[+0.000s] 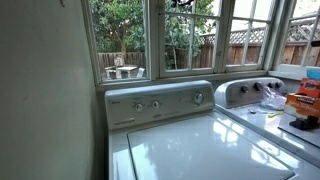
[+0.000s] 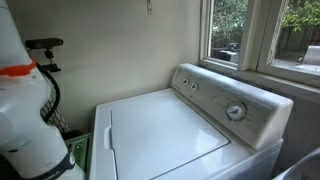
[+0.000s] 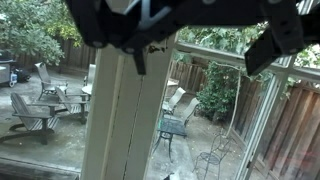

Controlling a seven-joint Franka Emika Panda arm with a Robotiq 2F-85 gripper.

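Note:
In the wrist view my gripper is open, its dark fingers spread apart at the top with nothing between them. It faces the window, and the patio outside shows beyond it. At the top edge of exterior view 1, a small part of the gripper hangs in front of the window, high above the white washer. The washer's lid is closed and bare. Its control panel has several knobs, among them a large dial. The gripper touches nothing that I can see.
To the right stands a second appliance with an orange box, a clear plastic bag and a black item on it. A wall bounds the left, the window the back. Free space lies above the washer lid.

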